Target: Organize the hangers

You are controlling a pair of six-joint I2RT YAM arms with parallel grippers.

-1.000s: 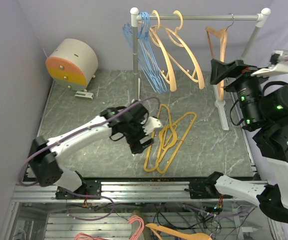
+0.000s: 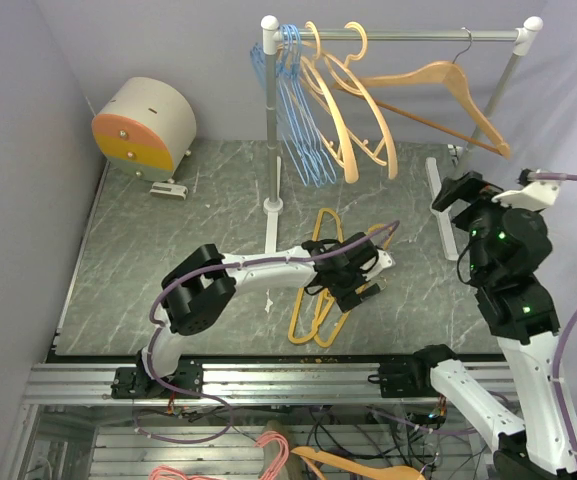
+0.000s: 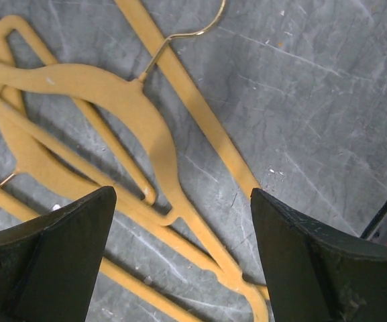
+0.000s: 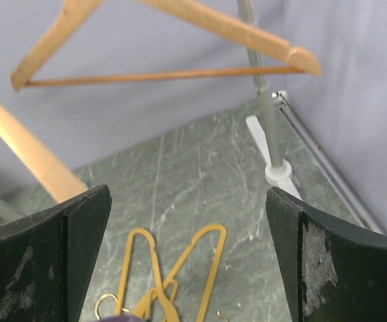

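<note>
Several yellow hangers (image 3: 159, 141) lie overlapped on the grey table; my left gripper (image 2: 358, 290) is open just over them, nothing between its fingers. Wooden hangers (image 2: 448, 80) hang on the metal rail (image 2: 408, 35), with blue hangers (image 2: 298, 110) bunched at its left end. My right gripper (image 2: 448, 190) stands open near the rail's right side, below the swung wooden hanger. In the right wrist view, the hanger bars (image 4: 220, 20) cross above its fingers.
A striped drum-shaped box (image 2: 143, 125) sits at the back left. The rack's upright (image 4: 270, 134) and foot stand at the right. The left table area is clear only in front of the drum-shaped box. More hangers (image 2: 358, 465) lie beyond the front edge.
My left gripper has moved right over the yellow hangers. My right gripper shifted about near the rail. The rightmost wooden hanger has swung round to hang more crosswise.
</note>
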